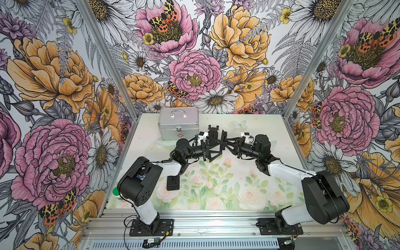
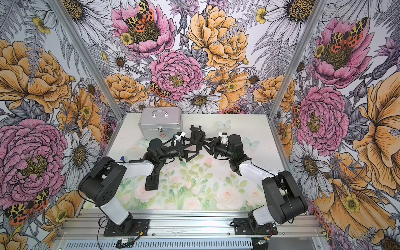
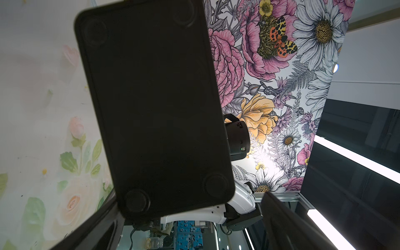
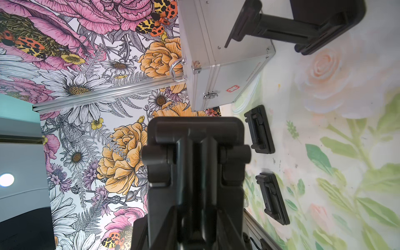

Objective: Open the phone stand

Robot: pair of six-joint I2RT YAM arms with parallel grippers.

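Observation:
A black phone stand [image 4: 196,166], seemingly folded flat, is gripped in my right gripper [image 1: 231,143], above the middle of the table. Its plate with round corner feet [image 3: 154,108] fills much of the left wrist view. Right at that plate, my left gripper [image 1: 220,148] stands open. One blurred finger [image 3: 98,229] shows at the plate's lower left and the other finger [image 3: 285,225] at the right. Whether the fingers touch the stand I cannot tell. In the right wrist view, the stand hides most of my left arm.
An upright, unfolded black stand [image 1: 213,132] is behind the grippers. Two flat black stands, one upper [image 4: 259,129] and one lower [image 4: 273,198], lie on the table. The silver case [image 1: 179,123] occupies the back left. The front right of the table is clear.

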